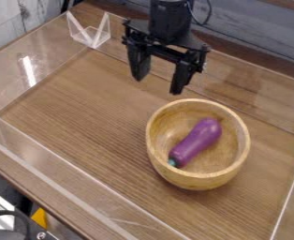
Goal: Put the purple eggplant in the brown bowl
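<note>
The purple eggplant (196, 142) lies inside the brown bowl (160, 134), slanting from lower left to upper right. Its green stem end points toward the near left wall of the bowl. Up and to the left, clear of the bowl, is my black gripper (160, 74). Its two fingers stand wide apart, with only bare table showing between them.
A clear plastic piece (90, 30) stands at the back left near the table's edge. Dark cables and an orange-yellow part (38, 217) show at the lower left corner. The wooden table (75, 122) left of the bowl is empty.
</note>
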